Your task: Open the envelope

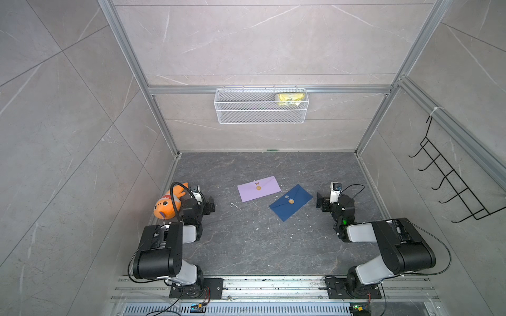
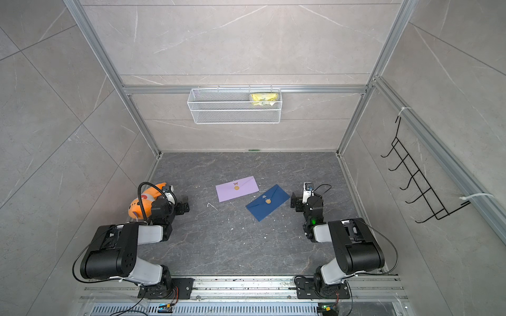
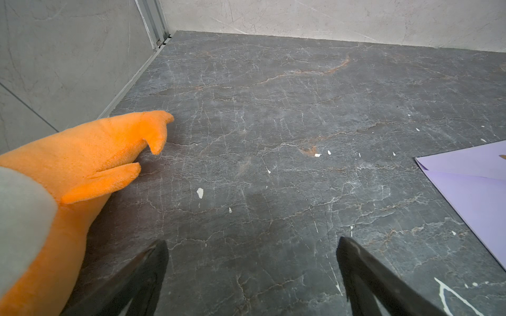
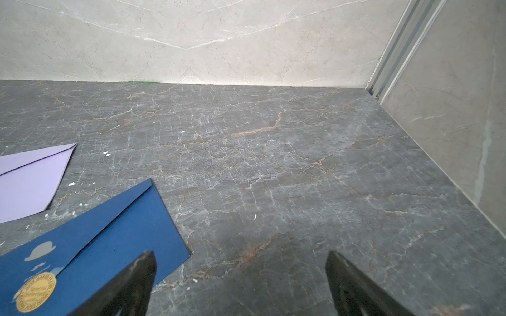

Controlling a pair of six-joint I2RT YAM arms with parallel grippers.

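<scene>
Two closed envelopes lie flat in the middle of the grey table: a lilac one (image 1: pixel 253 194) and, just right of it and nearer the front, a dark blue one (image 1: pixel 287 209). Each flap bears a round gold seal, clear on the blue envelope (image 4: pixel 121 237) in the right wrist view. My left gripper stands open and empty, left of the lilac envelope (image 3: pixel 469 184). To the right of the blue envelope is my right gripper, also open, with bare table between its fingers.
An orange plush toy (image 1: pixel 166 206) sits against the left wall beside my left arm. A small white hook-shaped piece (image 1: pixel 235 206) lies left of the envelopes. On the back wall hangs a white wire basket (image 1: pixel 237 113); a black rack (image 1: pixel 448 176) hangs right. The front table area is clear.
</scene>
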